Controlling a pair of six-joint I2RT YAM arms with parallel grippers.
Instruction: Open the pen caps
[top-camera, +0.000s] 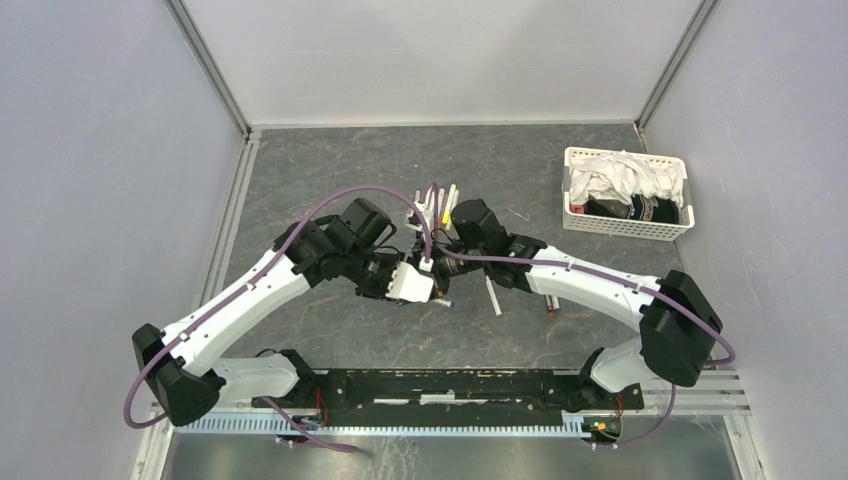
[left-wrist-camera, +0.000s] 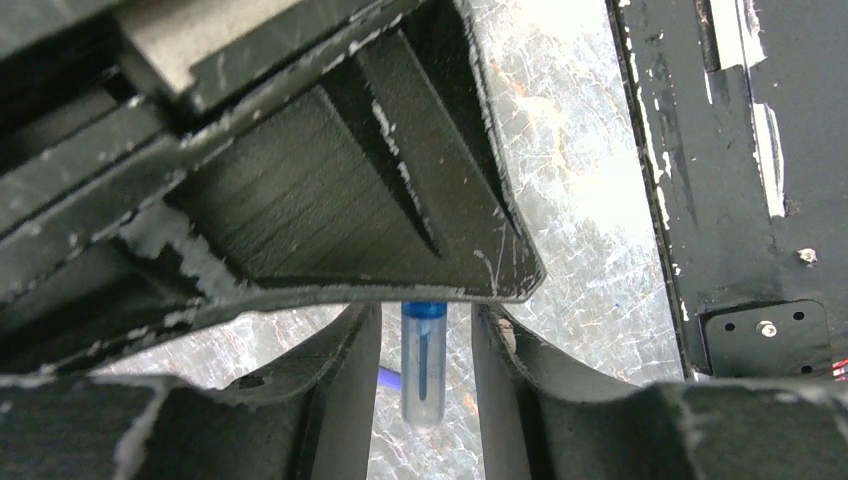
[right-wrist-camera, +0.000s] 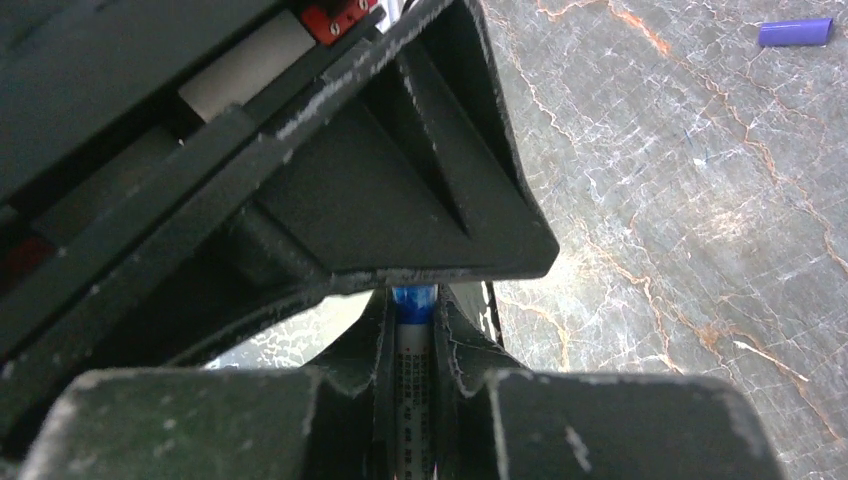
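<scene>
In the top view my left gripper (top-camera: 425, 285) and right gripper (top-camera: 440, 285) meet over the middle of the table, largely hiding what is between them. A white printed pen with a blue band (right-wrist-camera: 413, 375) is clamped between the fingers of my right gripper. In the left wrist view, a pale translucent pen part with a blue end (left-wrist-camera: 424, 365) stands between the fingers of my left gripper. Gaps show on both sides of it, so that gripper is open. A short purple cap (right-wrist-camera: 795, 32) lies on the table.
Several pens (top-camera: 446, 205) lie side by side behind the grippers. A white pen (top-camera: 493, 297) lies right of the grippers, with dark-ended ones (top-camera: 550, 306) farther right. At the back right stands a white basket (top-camera: 627, 228) holding cloth. The table's left side is clear.
</scene>
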